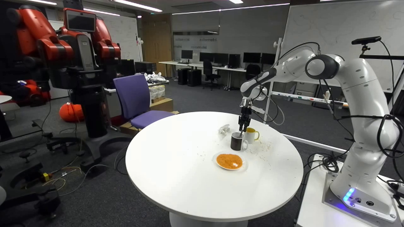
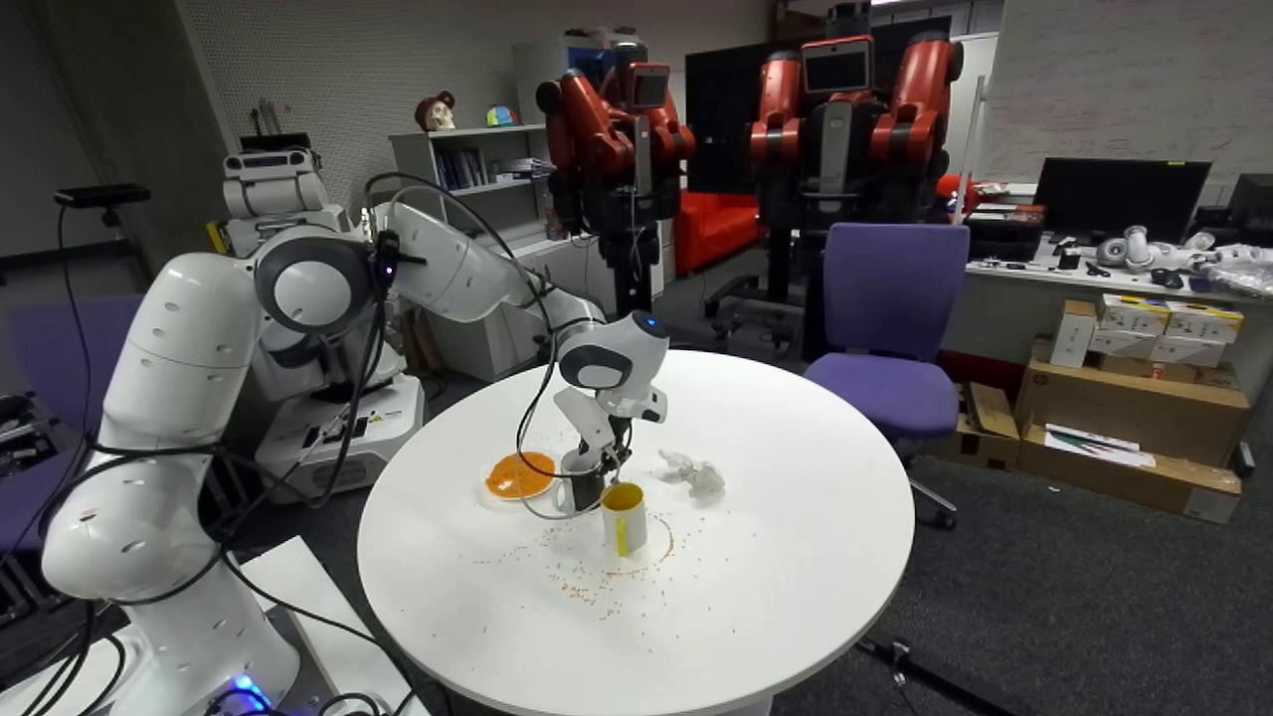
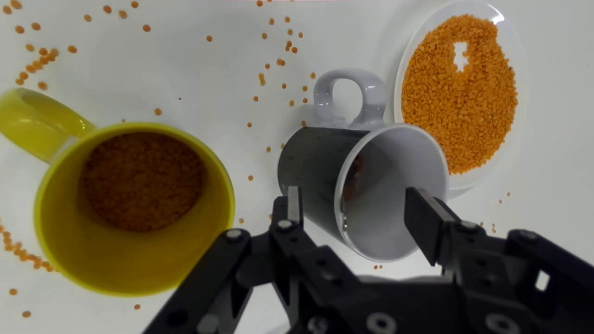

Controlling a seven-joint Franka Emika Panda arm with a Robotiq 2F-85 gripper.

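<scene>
A dark mug with a pale inside and light handle stands upright on the white table, a few orange grains showing inside it. My gripper is at the mug's top, pointing down, its fingers parted. In the wrist view one of its fingers appears outside the dark wall and the other over the mouth, with the rim in the gap; contact cannot be made out. Beside it is a white mug, yellow inside and with a yellow handle, holding orange grains. A white plate carries more orange grains.
Crumpled clear plastic lies near the mugs. Loose grains are scattered around the yellow-handled mug. Much of the round table is bare. A purple chair stands beyond its edge.
</scene>
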